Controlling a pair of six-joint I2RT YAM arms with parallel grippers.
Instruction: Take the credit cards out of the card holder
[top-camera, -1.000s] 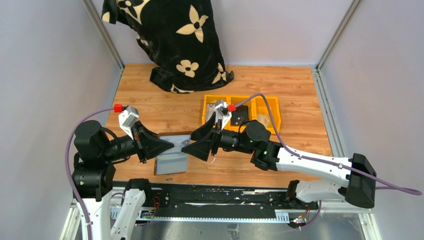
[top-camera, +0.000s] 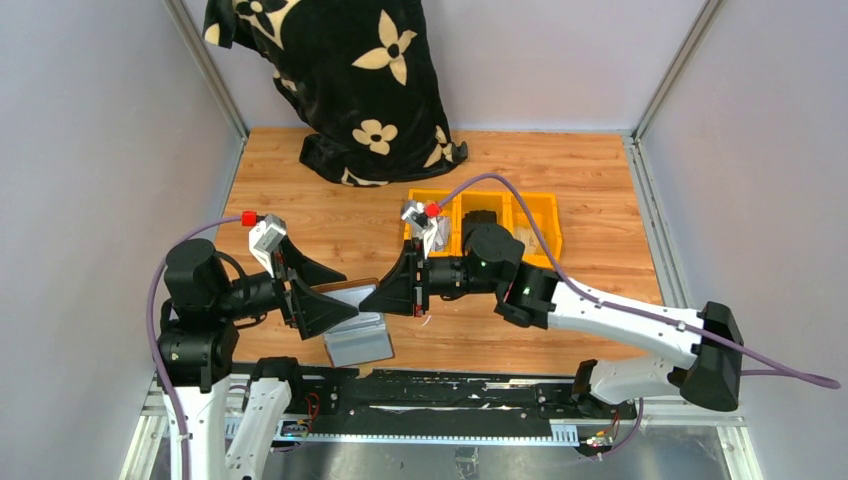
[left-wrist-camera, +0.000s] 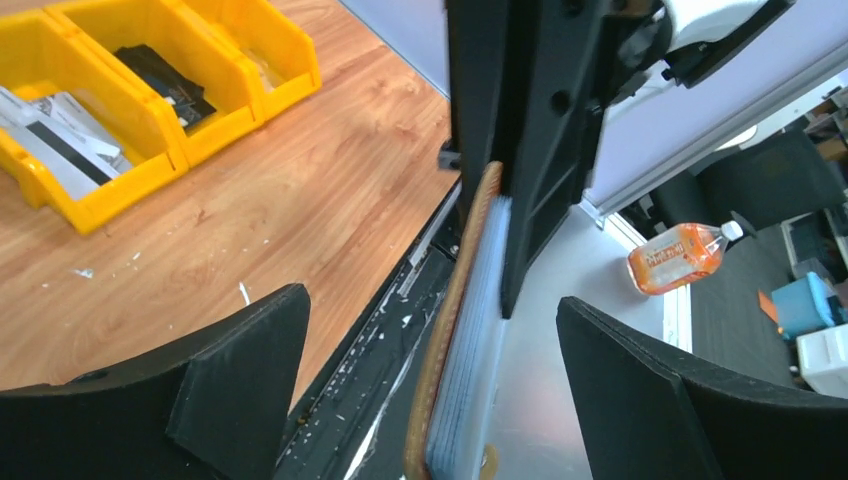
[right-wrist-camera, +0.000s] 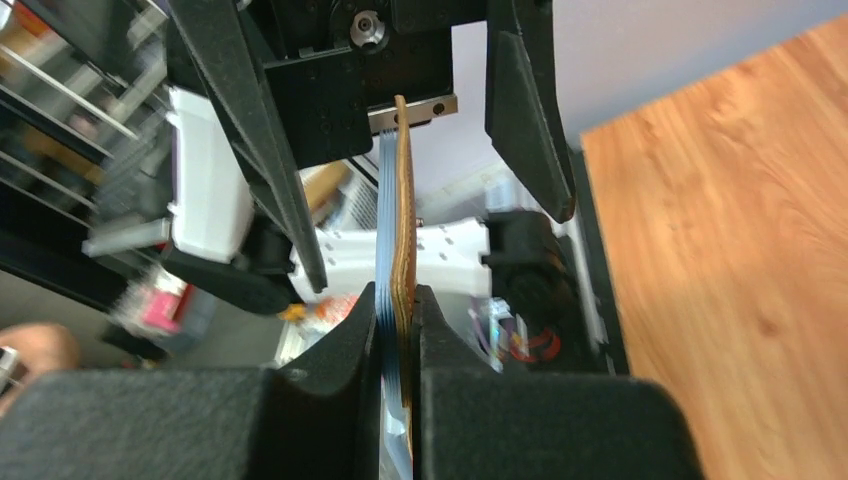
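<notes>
The card holder (top-camera: 362, 345), brown-edged with clear bluish sleeves, hangs at a slight slant between the two grippers in the top view. My right gripper is shut on its edge. My left gripper stands open, with fingers apart on either side of the holder, which passes through the gap without visible contact. Edge-on, the holder (left-wrist-camera: 462, 340) appears as a brown cover beside stacked clear sleeves. I cannot tell whether any cards sit in the sleeves.
Behind the right gripper stands a yellow three-compartment bin (top-camera: 557, 240); whitish cards (left-wrist-camera: 60, 150) lie in one compartment, dark ones (left-wrist-camera: 165, 85) in the middle. A black flowered cloth (top-camera: 370, 90) covers the back. Bare wood surrounds the bin.
The right gripper has gone from open to shut on the holder. The left gripper, shut at the holder before, has opened. The holder has shifted slightly rightward and toward the front, turning a little.
</notes>
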